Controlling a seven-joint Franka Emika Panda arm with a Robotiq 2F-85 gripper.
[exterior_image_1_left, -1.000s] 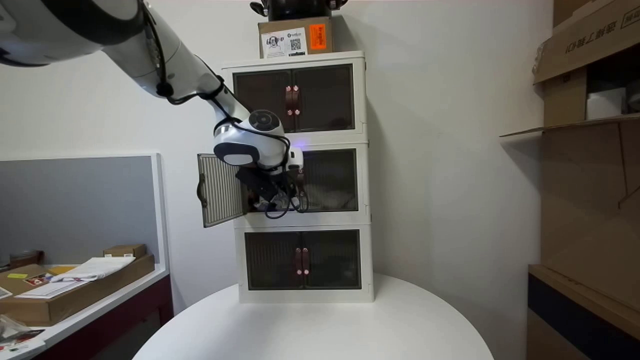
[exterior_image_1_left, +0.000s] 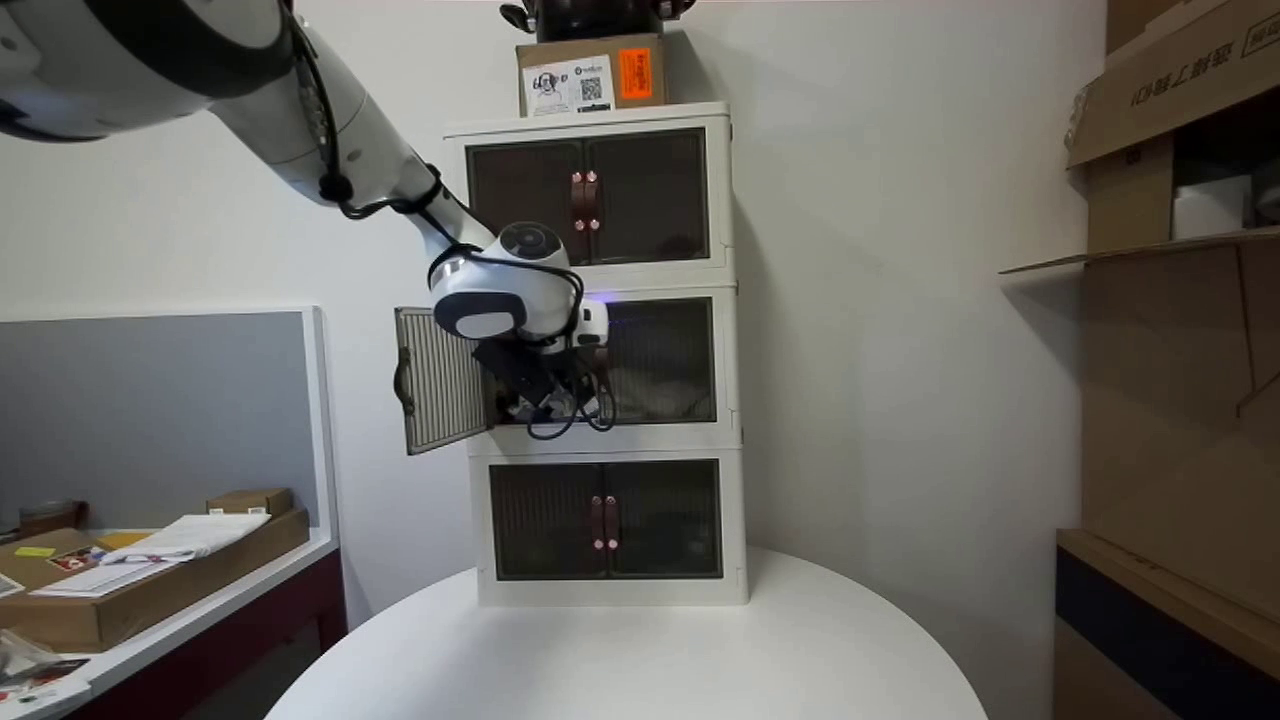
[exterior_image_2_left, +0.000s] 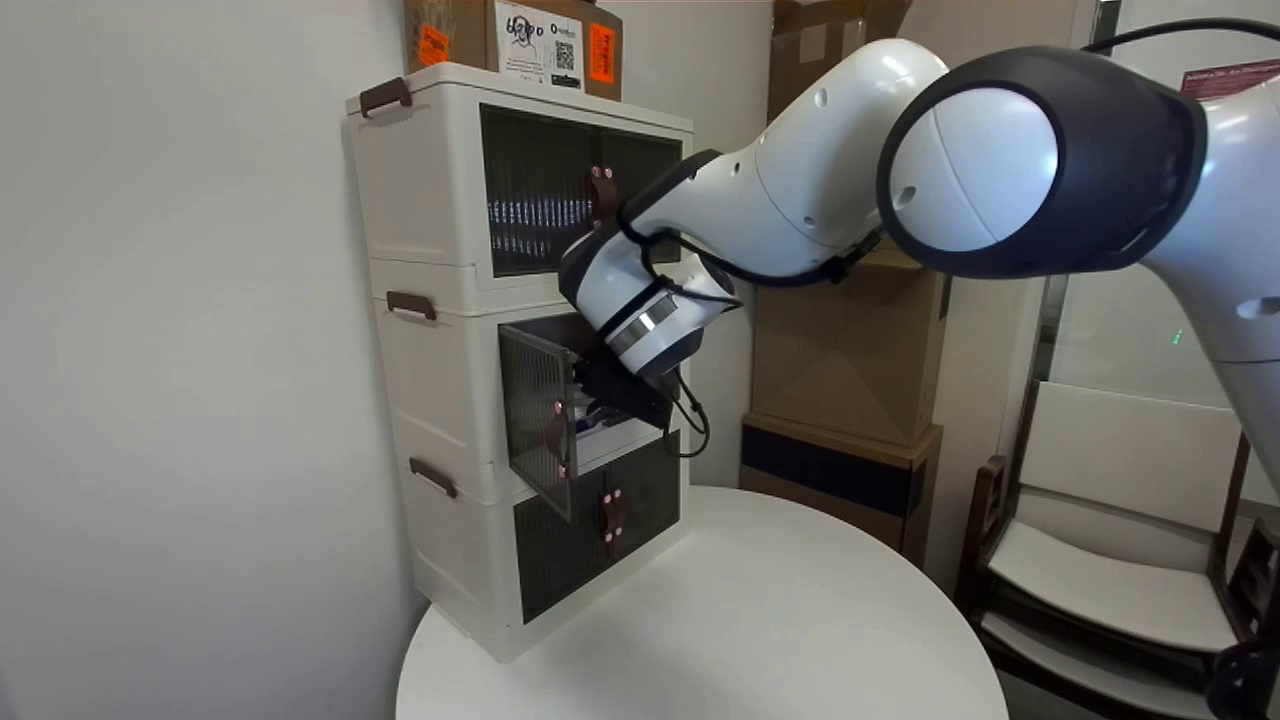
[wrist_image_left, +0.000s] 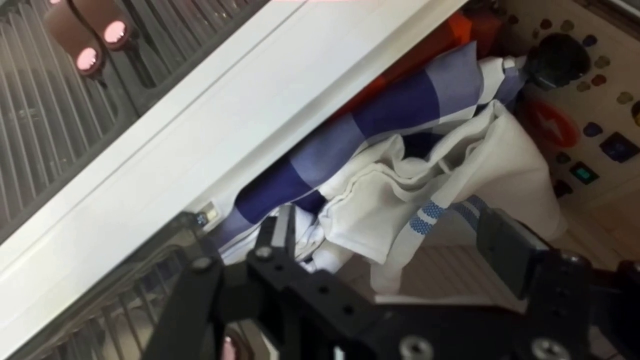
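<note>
In the wrist view my gripper stands open, its two dark fingers (wrist_image_left: 507, 249) wide apart. A white towel with blue bands (wrist_image_left: 372, 210) lies crumpled beyond and between them; whether they touch it I cannot tell. Beside it is a folded blue-and-white checked cloth (wrist_image_left: 399, 105). Both lie inside the middle compartment of the white cabinet (exterior_image_1_left: 606, 444). That compartment's left door (exterior_image_1_left: 444, 374) is swung open, while its right door (exterior_image_1_left: 660, 360) is shut. Both exterior views show the hand at the opening, its fingertips hidden.
The open door (exterior_image_2_left: 536, 414) juts out close to the hand. A cardboard box (exterior_image_1_left: 590, 72) sits on top of the cabinet. Below, the white round table (exterior_image_1_left: 624, 666) is bare in front of the cabinet. Inside, an orange-red item (wrist_image_left: 444, 42) lies behind the checked cloth.
My hand has shifted very slightly down at the opening. Doors and cabinet look the same.
</note>
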